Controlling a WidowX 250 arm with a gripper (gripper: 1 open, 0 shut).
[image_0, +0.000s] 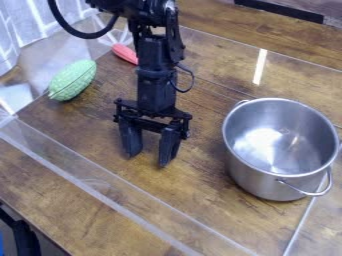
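My black gripper (150, 143) is lowered close to the wooden table (120, 200) at the middle of the camera view, its two fingers apart with nothing visible between them. To its right stands a large steel pot (278, 150) with a wire handle. A pale green, ribbed oval object (72, 80) lies at the upper left, clear of the gripper.
A red object (123, 53) lies at the back, partly behind my arm. A pale item (14, 97) sits at the left edge among clear plastic panels. The table in front of the gripper and at the back right is clear.
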